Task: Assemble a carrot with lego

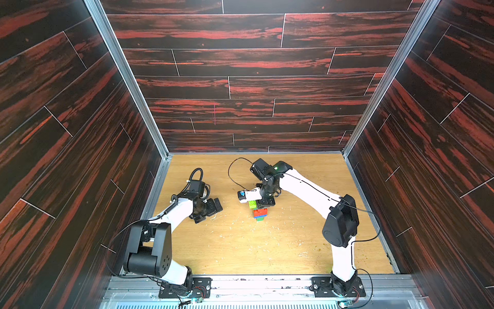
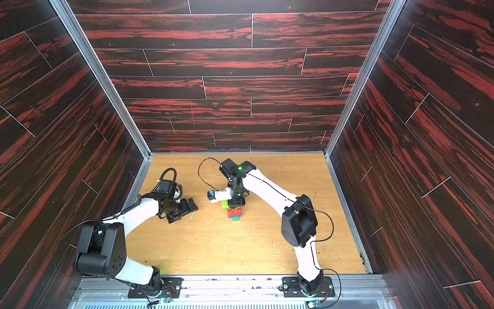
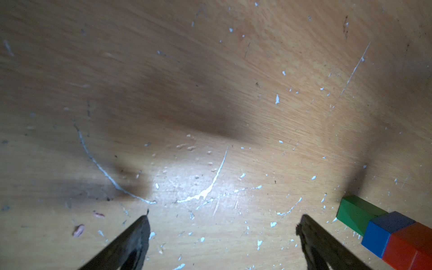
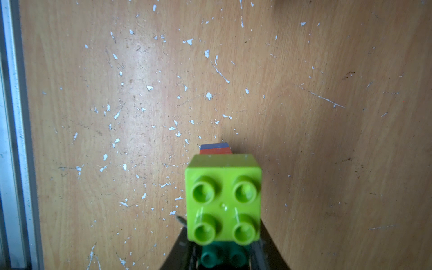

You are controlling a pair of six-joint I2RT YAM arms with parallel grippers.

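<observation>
Right gripper is shut on green bricks: a dark green brick (image 4: 221, 255) lies between its fingers, and a lime brick (image 4: 224, 173), studs toward the camera, overlaps it. Whether the two are joined cannot be told. Just beyond the lime brick in the right wrist view, a red brick (image 4: 216, 151) and a blue brick (image 4: 214, 145) peek out. They belong to a stack on the table, with the red brick (image 1: 260, 211) above the blue one (image 3: 388, 233) and a green brick (image 3: 357, 213) lowest. Left gripper stands open and empty, left of the stack.
The wooden table (image 1: 308, 252) is scratched and speckled with white flecks, and mostly bare around the arms. A metal rail (image 4: 20, 135) borders it. The right arm (image 1: 308, 193) reaches over the table's middle, covering some of the bricks in the top views.
</observation>
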